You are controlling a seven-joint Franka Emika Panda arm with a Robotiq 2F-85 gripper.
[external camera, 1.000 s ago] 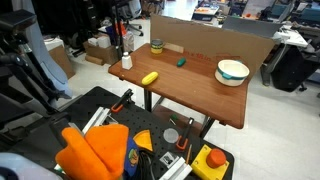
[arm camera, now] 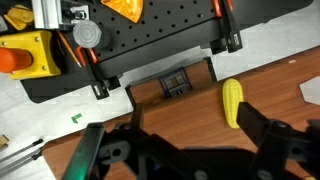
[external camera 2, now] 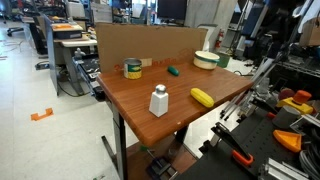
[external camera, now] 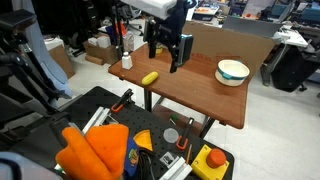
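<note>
My gripper (external camera: pixel 165 62) hangs open above the wooden table (external camera: pixel 205 100), nothing between its fingers. In the wrist view the open gripper shows its dark fingers wide apart at the lower edge. A yellow, elongated object (arm camera: pixel 232 103) lies on the table near the right finger in that view, apart from it. The same yellow object (external camera 2: pixel 202 98) is near the table's front edge. A white bottle (external camera 2: pixel 159 101) stands upright on the table, and a white bowl with a green rim (external camera: pixel 232 70) sits towards the other end.
A can (external camera 2: pixel 132 69) and a small green object (external camera 2: pixel 173 71) are at the back, before a brown panel (external camera 2: pixel 150 48). The robot's black base plate (arm camera: pixel 150 30) holds clamps, an orange cloth (external camera: pixel 92 150) and a yellow box with a red button (external camera: pixel 210 162). Bare wood lies around the bowl.
The arm has come into exterior view 1 from the top, its open gripper now over the table and covering part of the back. The table objects in sight have not moved.
</note>
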